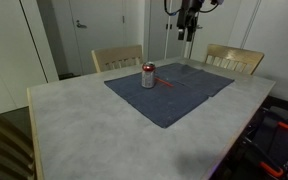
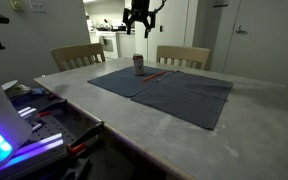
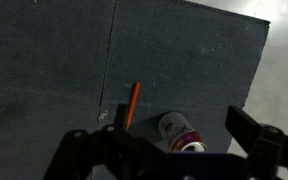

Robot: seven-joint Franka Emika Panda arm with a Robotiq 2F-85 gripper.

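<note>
A can (image 1: 148, 76) with a red-and-white look stands upright on a dark blue-grey cloth (image 1: 169, 108). Close beside the can (image 2: 138, 65) lies a thin red stick (image 1: 164, 82) on the cloth. My gripper (image 2: 136, 29) hangs well above the table, touching nothing. In the wrist view my gripper is open, its dark fingers wide apart. The can (image 3: 179, 133) shows low between them, far below, partly covered by the gripper body. The red stick (image 3: 133, 104) appears near the left finger, its lower end hidden.
The white table (image 1: 79, 120) is bare around the cloth. Wooden chairs (image 1: 118, 57) stand along its far side, and another chair (image 2: 79, 55) is at the left in the second exterior view. Clear air surrounds the arm above the cloth.
</note>
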